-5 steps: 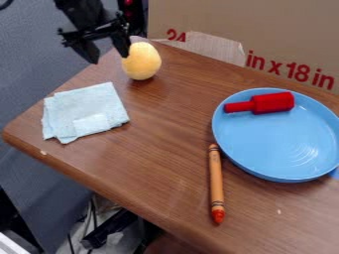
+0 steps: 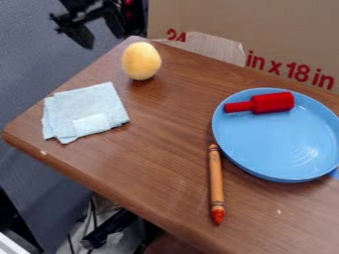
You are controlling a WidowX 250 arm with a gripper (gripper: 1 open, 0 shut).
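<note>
My gripper [image 2: 97,30] hangs at the top left, dark and partly cut off by the frame's edge, above and left of a yellow egg-shaped object [image 2: 141,63] standing at the table's back left; whether it is open or shut is unclear. A folded pale cloth [image 2: 83,112] lies at the table's left. A red rolling-pin-like object [image 2: 269,102] lies on a blue plate [image 2: 276,149] at the right, and an orange crayon [image 2: 216,184] lies left of the plate.
A cardboard box [image 2: 245,40] stands along the back, with a clear plastic piece before it. The middle of the wooden table [image 2: 146,169] is clear.
My gripper has moved up and to the left, away from the yellow object, which stays in place.
</note>
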